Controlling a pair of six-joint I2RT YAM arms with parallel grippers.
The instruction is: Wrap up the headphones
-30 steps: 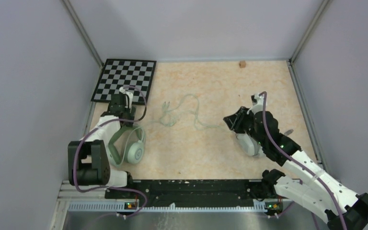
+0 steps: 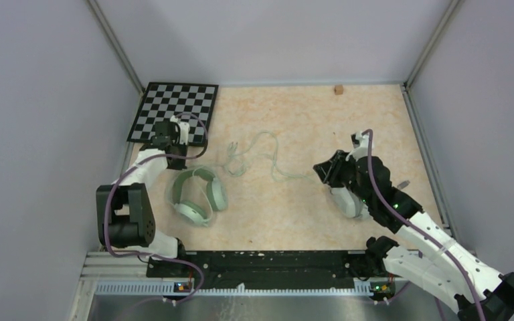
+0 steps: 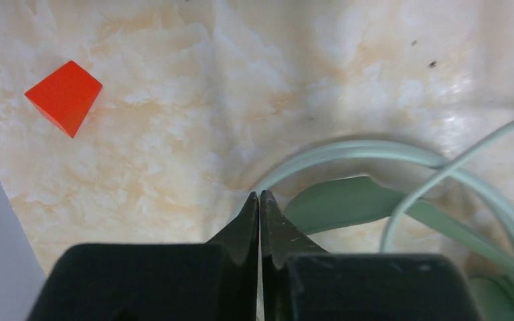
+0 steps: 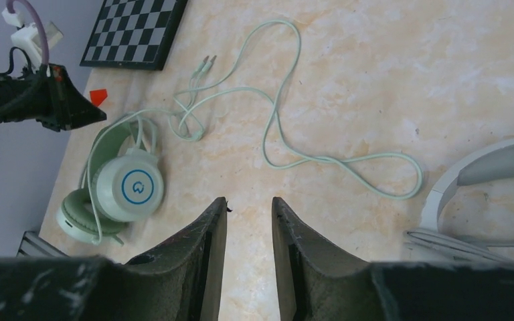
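The pale green headphones [image 2: 217, 195] lie at the left of the table, both ear cups showing in the top view. Their thin cable [image 2: 276, 148] trails right in loose loops, with a bunched part and plug [image 4: 205, 65] near the chessboard. My left gripper is shut at the upper edge of the headphones; a pale green curve passes right by its tips, and nothing shows between them. Over the right side, my right gripper stands open and empty. Another pale headset [image 2: 347, 202] rests below that arm, partly hidden by it.
A black-and-white chessboard [image 2: 174, 110] occupies the back left corner. Near the left wall sits a red block [image 3: 65, 97]; a small brown block [image 2: 338, 89] is at the back. The table's centre front is bare.
The headphones have shifted right and turned, so both ear cups now show. My left gripper has moved slightly towards the back. Its fingers closed at the upper edge of the headphones but did not get hold of them. The right arm has barely moved.
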